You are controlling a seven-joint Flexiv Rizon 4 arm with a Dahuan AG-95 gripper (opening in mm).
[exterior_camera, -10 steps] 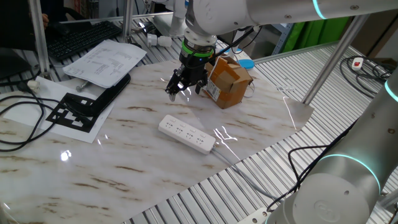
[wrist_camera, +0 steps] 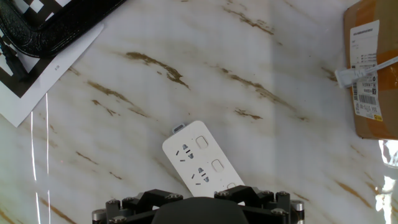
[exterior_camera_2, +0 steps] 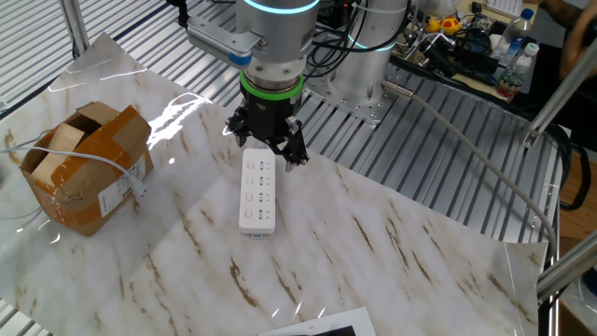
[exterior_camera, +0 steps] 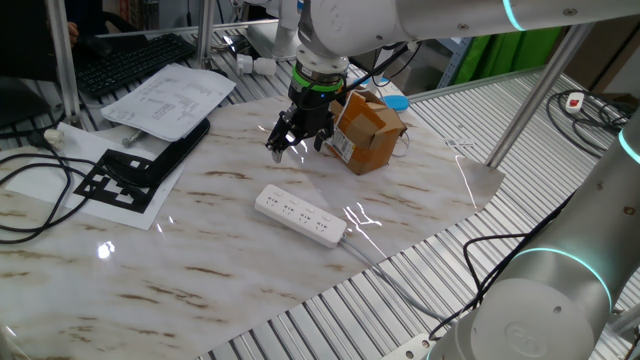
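Observation:
A white power strip [exterior_camera: 301, 215] with a row of sockets and switches lies flat on the marbled tabletop. My gripper [exterior_camera: 299, 148] hangs above the table, its black fingers spread apart with nothing visible between them. In exterior view 2 the gripper [exterior_camera_2: 269, 155] appears over the cable end of the strip [exterior_camera_2: 257, 201]. From the wrist, the strip [wrist_camera: 202, 155] runs down beneath the gripper, which hides its lower part. A white cable end with a plug [wrist_camera: 351, 76] hangs against the side of the cardboard box [wrist_camera: 373, 118].
The open cardboard box [exterior_camera_2: 79, 177] stands to one side of the strip. A printed marker sheet [exterior_camera: 120, 190], a black frame-like object [exterior_camera: 180, 155] and loose papers [exterior_camera: 168, 102] occupy the opposite side. The strip's grey cable [exterior_camera: 400, 288] crosses the metal slats. Marble between these is clear.

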